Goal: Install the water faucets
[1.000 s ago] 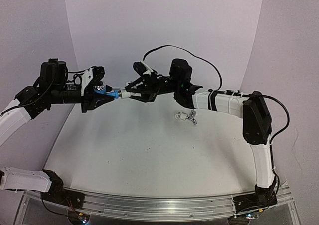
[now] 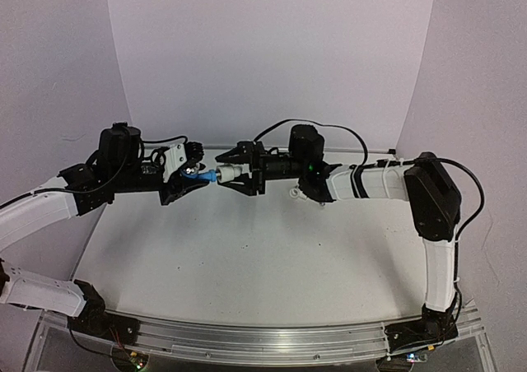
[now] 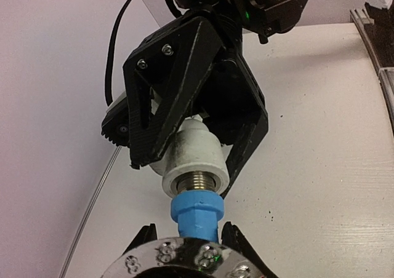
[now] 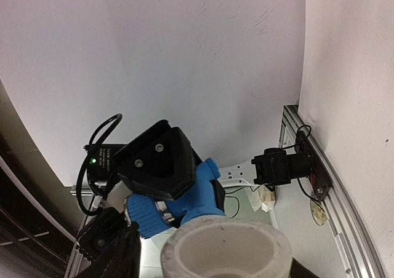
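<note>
A blue faucet with a threaded metal end sits in my left gripper, which is shut on its body. Facing it is a white pipe fitting, with the metal threads showing between its rim and the blue collar. My right gripper has its fingers on either side of this fitting; whether they press on it is unclear. In the right wrist view the fitting's round open mouth fills the bottom, and a dark finger shows beside it with a gap.
Another small whitish and metal part lies on the white table, partly covered by my right arm. Most of the table in front is clear. A metal rail runs along the front edge, with walls at the sides and back.
Both grippers have moved right and toward the table's front, the faucet and fitting with them. My right gripper has turned about its axis, and its fingers now look more spread in the top view.
</note>
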